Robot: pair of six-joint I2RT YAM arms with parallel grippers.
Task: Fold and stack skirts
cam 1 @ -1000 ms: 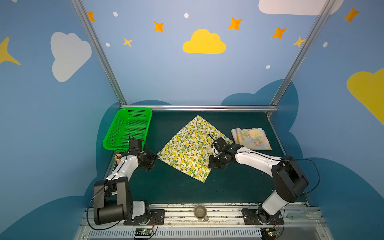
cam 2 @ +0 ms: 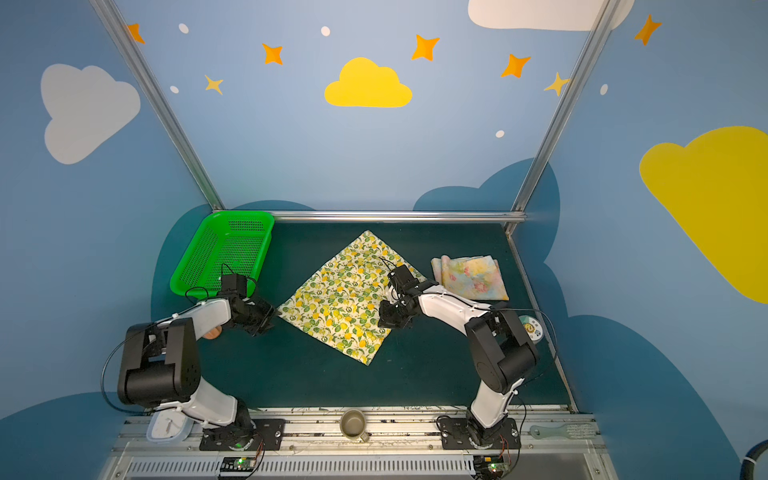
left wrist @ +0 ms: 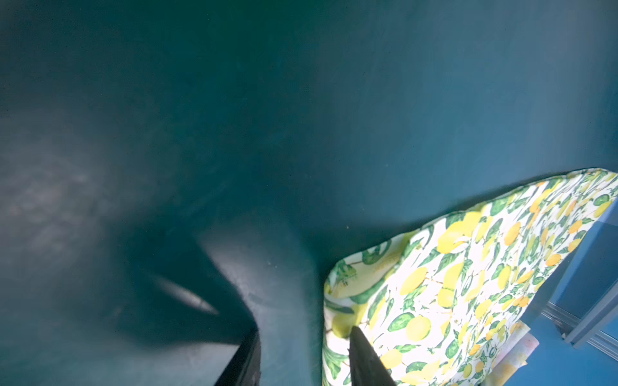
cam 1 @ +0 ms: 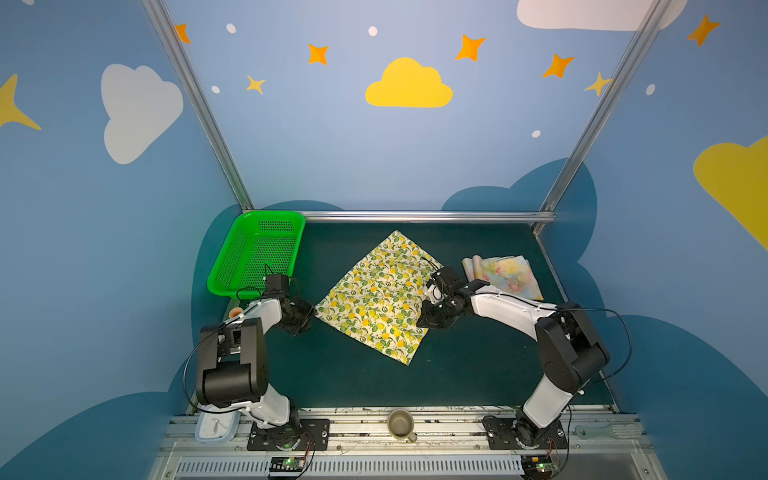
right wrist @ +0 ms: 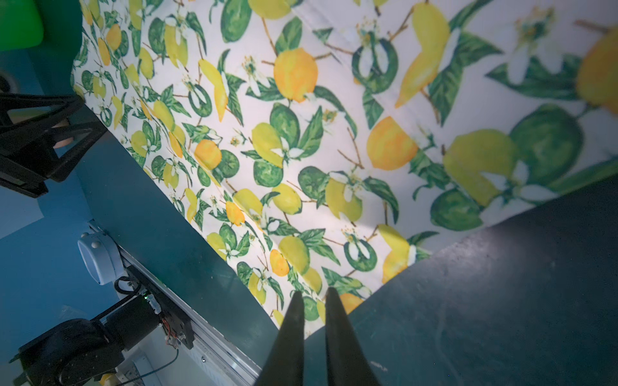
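Note:
A lemon-print skirt lies spread as a diamond on the dark green table. My left gripper hangs at its left corner, part open, one fingertip over the cloth's slightly turned edge, the other over bare table. My right gripper is above the cloth's right part, its fingertips close together over the fabric; whether it holds any cloth I cannot tell. A pastel floral skirt lies folded at the right back.
A green basket stands at the back left. A grey mug sits on the front rail. The table's front strip is clear.
My left arm has moved toward the back, its gripper slightly up alongside the cloth's left corner. My right arm has shifted slightly. The skirt looks unmoved.

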